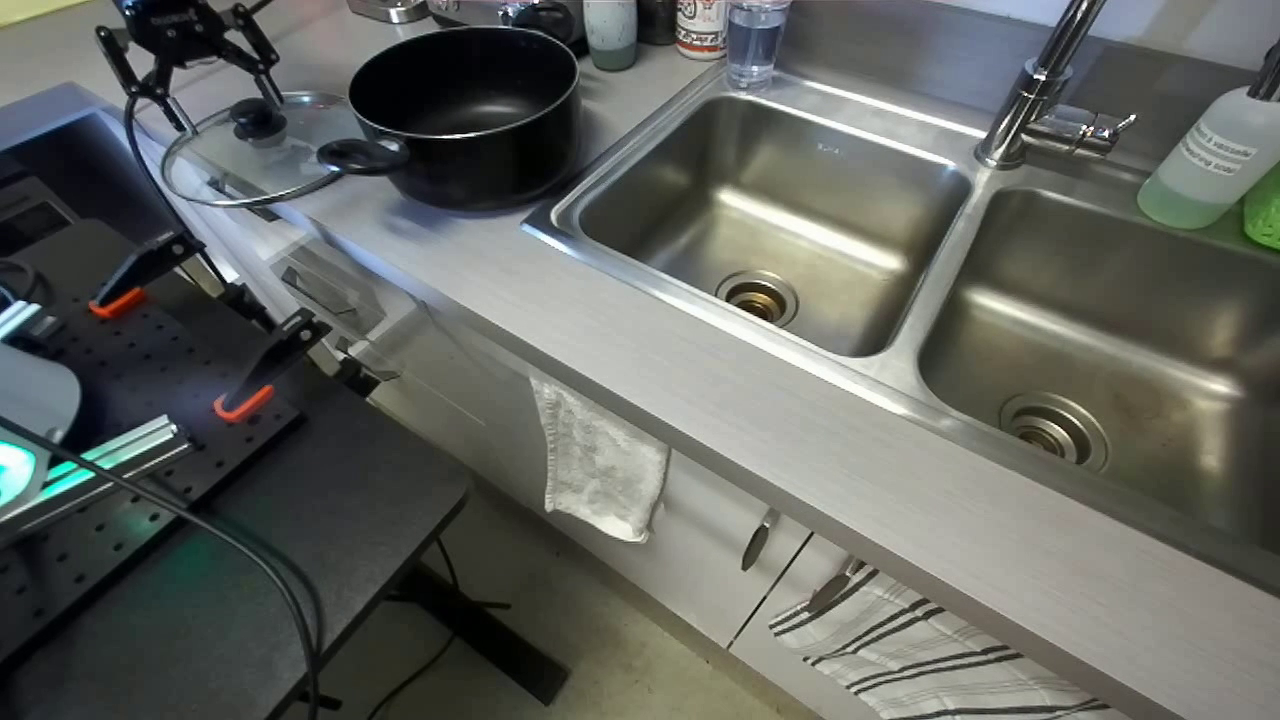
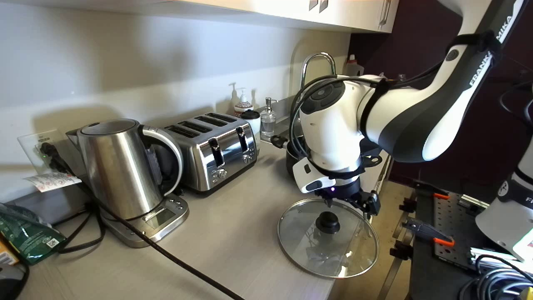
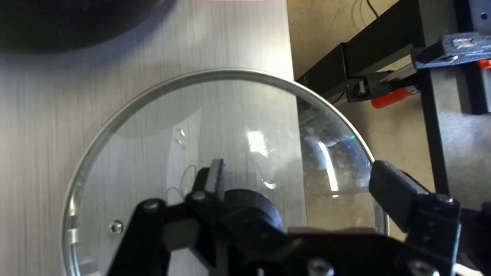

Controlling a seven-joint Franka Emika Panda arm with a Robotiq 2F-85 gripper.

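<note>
A round glass lid [image 2: 307,250] with a metal rim and black knob [image 2: 327,222] lies on the counter, part of it jutting past the front edge. Above it, my gripper [image 1: 230,118] is open, its fingertips spread wide with nothing held between them. In the wrist view one finger [image 3: 214,177] stands close to the knob, while the other finger [image 3: 391,193] is out by the lid's right rim. Whether either finger touches the lid cannot be told. Beside the lid stands an empty black pot [image 1: 480,132], open at the top, its handle [image 1: 360,156] clear of the lid's edge.
A double sink [image 1: 768,228] lies beyond the pot. A toaster [image 2: 215,150] and a kettle [image 2: 117,170] line the wall, with a black cord crossing the counter. Off the counter's front, a dark table [image 1: 360,528] holds orange-tipped clamps.
</note>
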